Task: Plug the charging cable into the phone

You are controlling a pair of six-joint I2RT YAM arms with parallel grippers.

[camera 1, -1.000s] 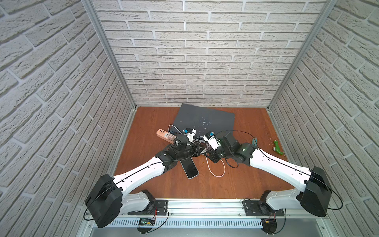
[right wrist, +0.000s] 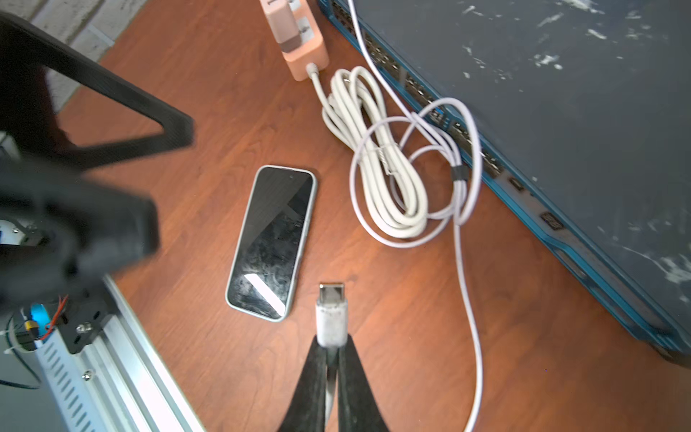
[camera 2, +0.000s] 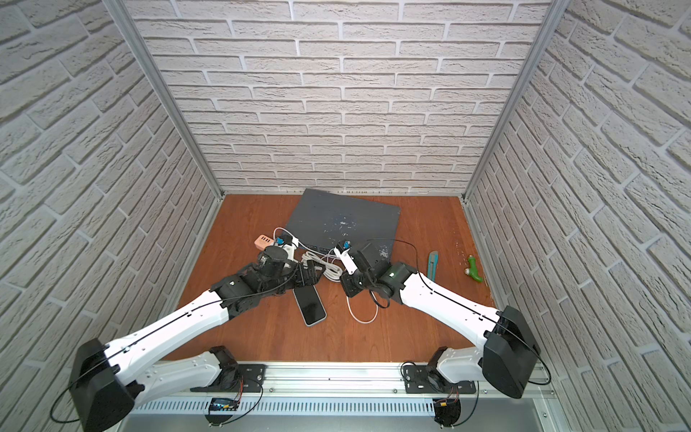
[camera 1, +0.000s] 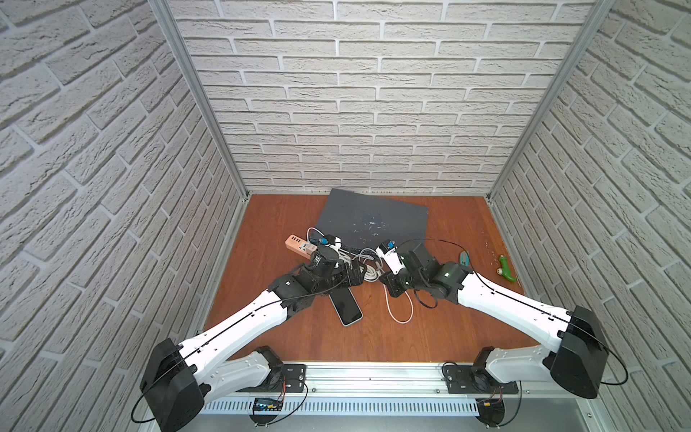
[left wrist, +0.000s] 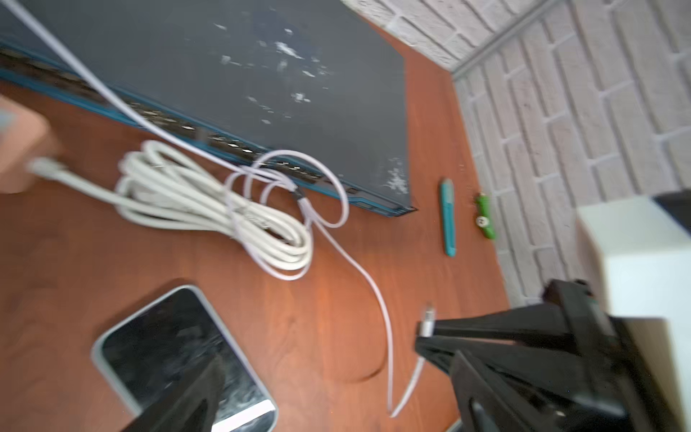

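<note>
The phone (right wrist: 272, 241) lies flat on the table, screen up; in the top left view the left arm covers its far end. My right gripper is shut on the white charging plug (right wrist: 331, 320), holding it above the table to the phone's right. The plug's bare metal tip points away from the fingers, clear of the phone. From the plug, the thin white cable (right wrist: 468, 309) loops down and back to its bundle. My left gripper hangs over the phone's far end, fingers (left wrist: 190, 403) wide open and empty.
A thick coiled white cord (right wrist: 388, 158) and a pink power strip (right wrist: 306, 54) lie beyond the phone. Behind them lies a dark flat box (camera 1: 370, 219). A teal cutter (left wrist: 447, 216) and a green object (left wrist: 484, 216) lie far right. The front table is clear.
The two grippers were close together and have moved apart. My left gripper has shifted left; the right one has moved a little right, bringing the cable along.
</note>
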